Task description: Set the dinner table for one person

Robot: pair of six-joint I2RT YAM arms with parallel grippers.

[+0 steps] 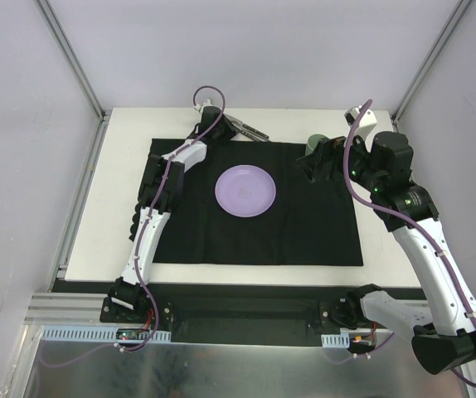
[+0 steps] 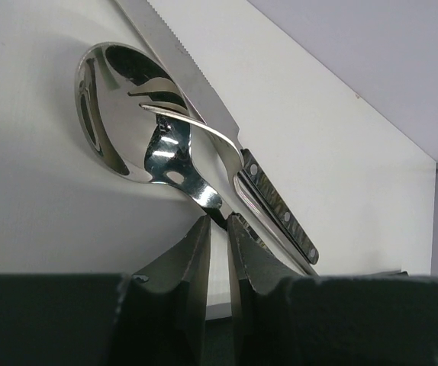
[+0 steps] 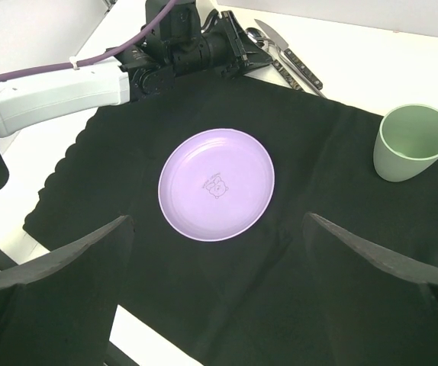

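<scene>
A purple plate rests mid-mat. At the back, a spoon, a fork and a serrated knife lie overlapping on the white table. My left gripper is nearly shut over the spoon's handle, its fingertips just above it, not holding it. My right gripper hangs open over the right side of the mat, empty, beside a green cup.
The black mat covers most of the white table, with free room around the plate. Walls bound the table at the sides and back.
</scene>
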